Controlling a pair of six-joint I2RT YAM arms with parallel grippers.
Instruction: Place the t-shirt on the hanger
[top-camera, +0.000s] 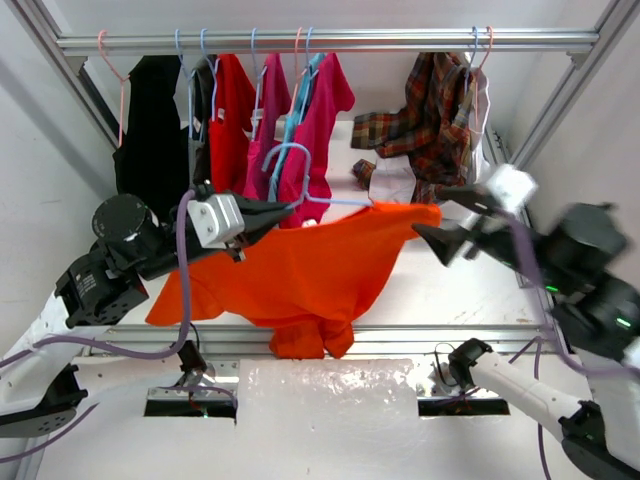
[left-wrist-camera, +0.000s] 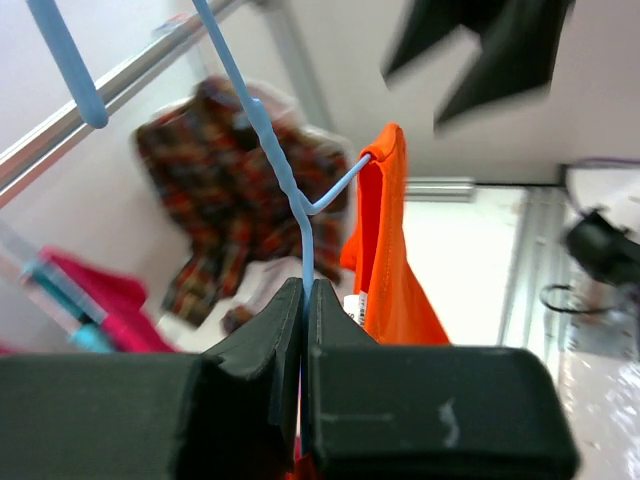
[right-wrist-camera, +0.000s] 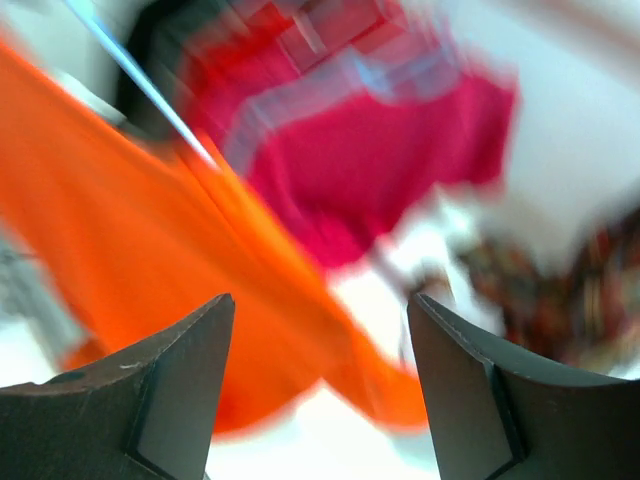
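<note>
An orange t-shirt (top-camera: 290, 280) hangs on a light blue hanger (top-camera: 335, 200), whose right arm runs into the shirt's upper right corner; in the left wrist view that arm (left-wrist-camera: 340, 188) enters the orange fabric (left-wrist-camera: 385, 270). My left gripper (top-camera: 280, 210) is shut on the hanger's thin wire, which runs down between its fingers in the left wrist view. My right gripper (top-camera: 438, 245) stands open just right of the shirt's corner, nothing visible between its fingers; its wrist view is blurred.
Clothes hang from the metal rail (top-camera: 380, 40): black, red, pink (top-camera: 325, 115) and cyan ones to the left, a plaid shirt (top-camera: 430, 110) to the right. The white shelf floor is bare right of the orange shirt.
</note>
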